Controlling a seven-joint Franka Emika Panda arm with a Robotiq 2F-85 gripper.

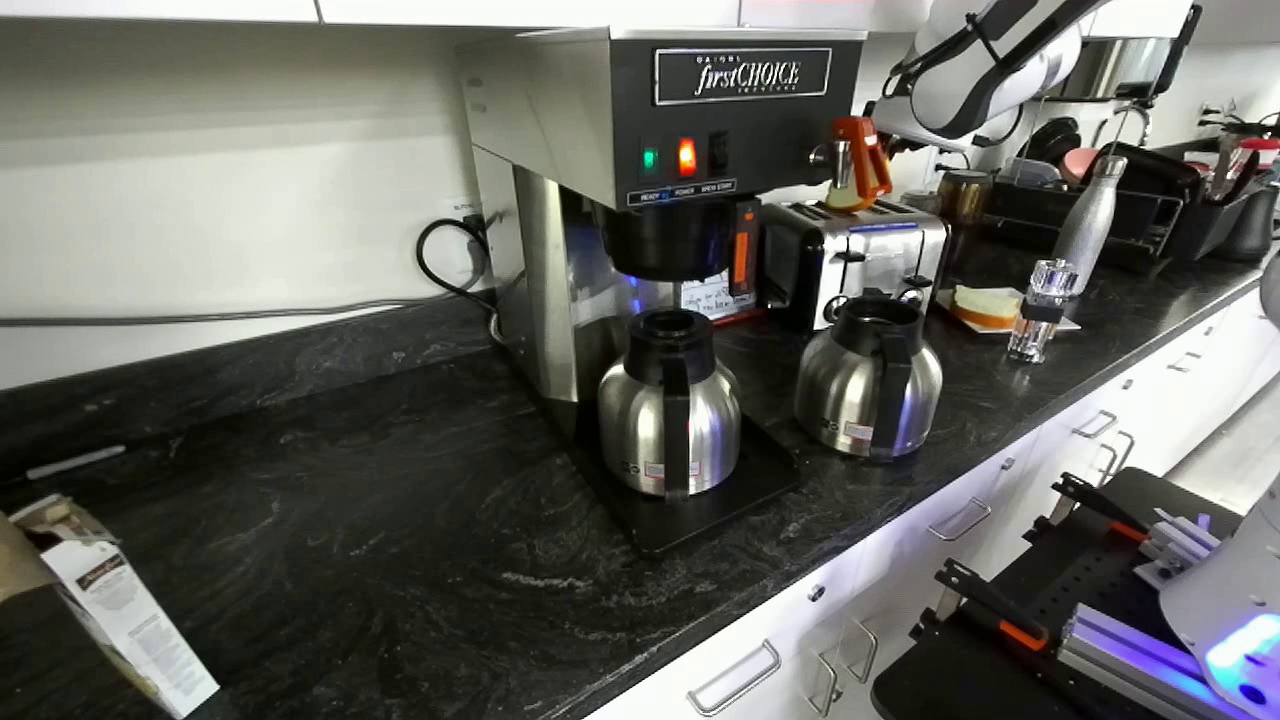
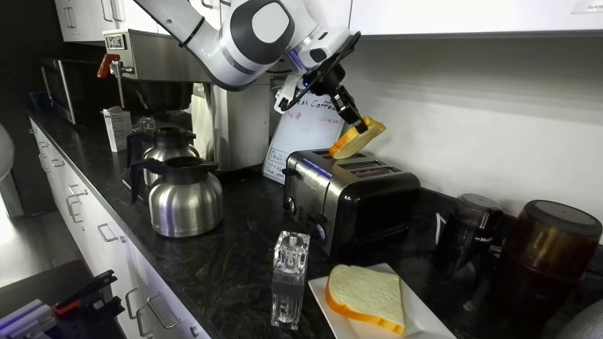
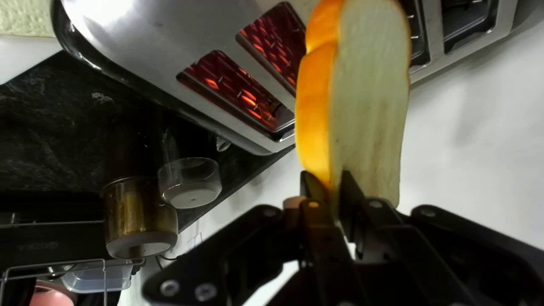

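Tilted over the top of the steel and black toaster [image 2: 367,195] is a slice of bread [image 2: 354,141], with my gripper [image 2: 362,125] shut on its upper end. From the wrist view, the fingers [image 3: 349,196] pinch the near end of the bread slice [image 3: 369,102], and its far part covers some of the toaster top [image 3: 153,56]. Red glowing elements show in the uncovered slots beside it. Whether the bread's lower edge touches the toaster or enters a slot, I cannot tell. A second bread slice [image 2: 367,294] lies on a white plate [image 2: 427,322] in front of the toaster.
A clear grinder [image 2: 289,282] stands beside the plate. Steel carafes [image 2: 186,203] and the coffee maker [image 1: 540,96] are on the toaster's other side. Dark canisters [image 2: 548,243] sit near the wall, and white cabinets [image 2: 480,17] hang above the counter.
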